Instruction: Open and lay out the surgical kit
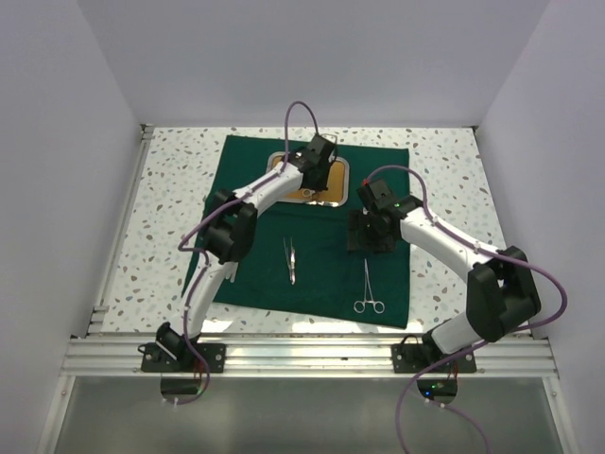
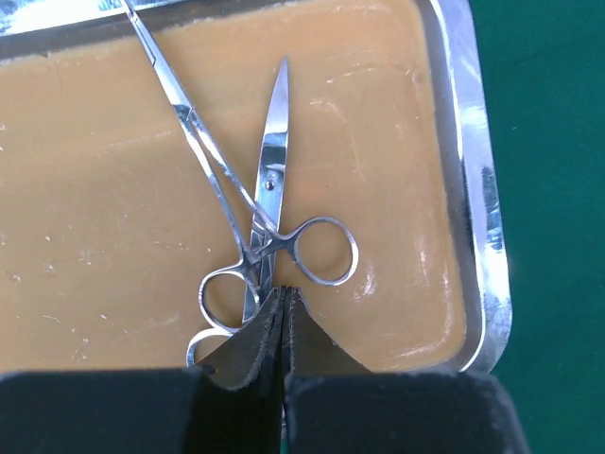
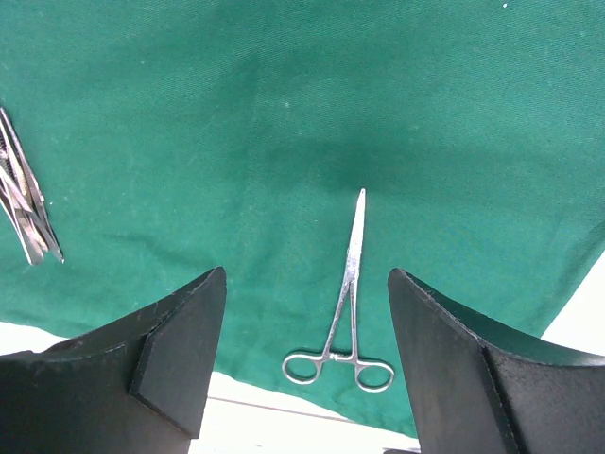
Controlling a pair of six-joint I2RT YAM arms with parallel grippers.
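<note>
The metal tray (image 1: 342,189) with its tan floor stands at the back of the green cloth. In it, scissors (image 2: 274,151) lie under a clamp (image 2: 210,149) with ring handles, the two crossing. My left gripper points down over the scissors' handle end, its fingers shut and nothing seen between them. Another clamp (image 3: 352,270) rests on the cloth at the front right, rings toward the front edge. Above and behind it, my right gripper is wide open and empty. Thin tweezer-like instruments (image 1: 291,260) lie mid-cloth.
More slim instruments (image 1: 233,271) lie at the cloth's left, partly hidden by the left arm. Bare green cloth (image 1: 331,255) separates the middle instruments from the right clamp. Speckled table (image 1: 454,180) shows beyond the cloth.
</note>
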